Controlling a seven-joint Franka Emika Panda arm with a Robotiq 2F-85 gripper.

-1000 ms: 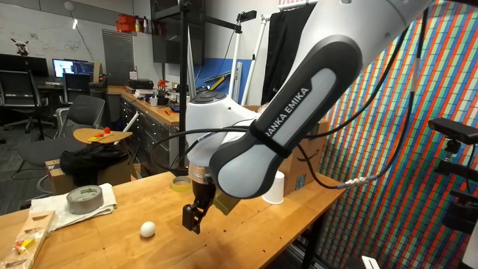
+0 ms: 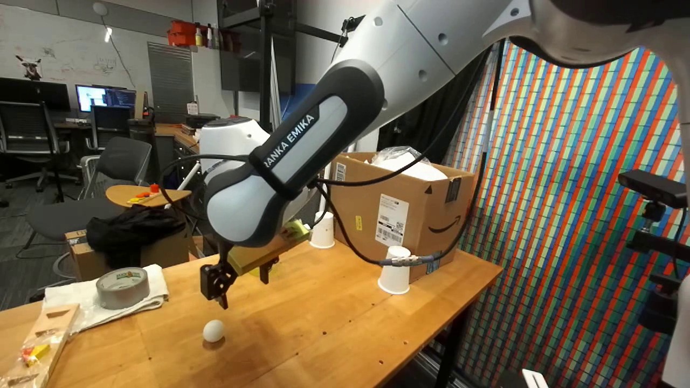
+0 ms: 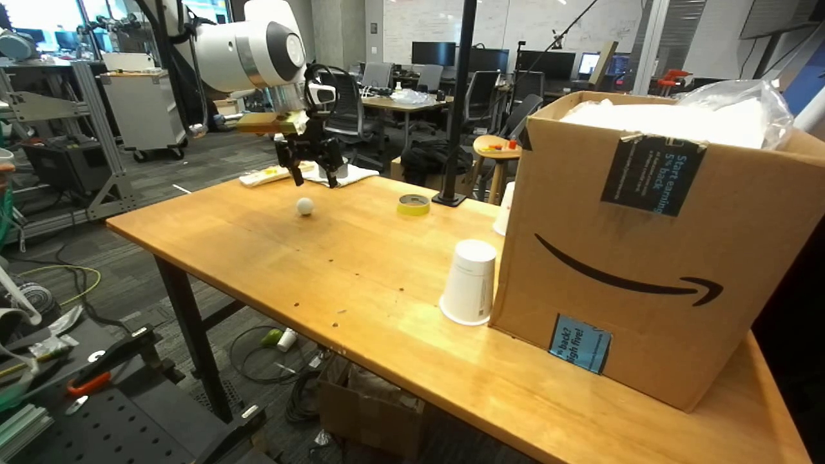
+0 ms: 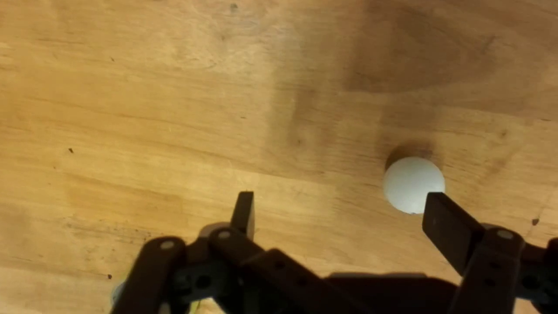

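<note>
A small white ball [image 2: 213,331] rests on the bare wooden table [image 2: 278,336], and also shows in exterior view 2 [image 3: 305,206]. Above the tabletop, my gripper stands open, its two black fingers far apart with wood and part of the ball seen between them. In the wrist view the ball [image 4: 413,184] appears at upper left of the right finger [image 4: 450,225], whose tip overlaps its lower edge. From exterior view 1 the gripper [image 2: 242,288] hangs higher than the ball, not touching it.
Grey duct tape [image 2: 123,288] lies on a white cloth [image 2: 155,284] at the left. Yellow tape [image 3: 414,204] sits near a black post. Two upturned white cups [image 2: 394,271] stand by a large cardboard box [image 2: 414,200]. The table's middle is clear.
Seen in exterior view 1, the arm and gripper have moved left and somewhat up, closer to the ball. The ball has stayed in place.
</note>
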